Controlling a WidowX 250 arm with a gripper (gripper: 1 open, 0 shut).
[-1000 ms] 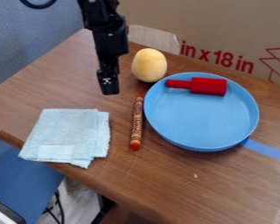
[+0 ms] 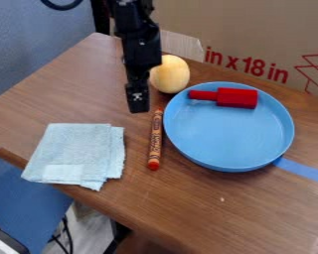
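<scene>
My black gripper point(image 2: 138, 97) hangs low over the wooden table, just left of a yellow round object point(image 2: 173, 73); whether its fingers are open or shut is unclear. Below it lies an orange marker-like stick point(image 2: 155, 144) with a red end, beside a blue plate point(image 2: 229, 144). A red object with a handle point(image 2: 235, 97) rests on the plate's back part. A folded pale blue cloth point(image 2: 75, 154) lies at the front left.
A cardboard box point(image 2: 261, 35) stands behind the table. Blue tape point(image 2: 308, 172) runs to the right of the plate. The table's left area is otherwise clear; its front left edge drops to the floor.
My gripper has moved slightly right and a little down, nearer the yellow object and the stick. The objects on the table look unmoved.
</scene>
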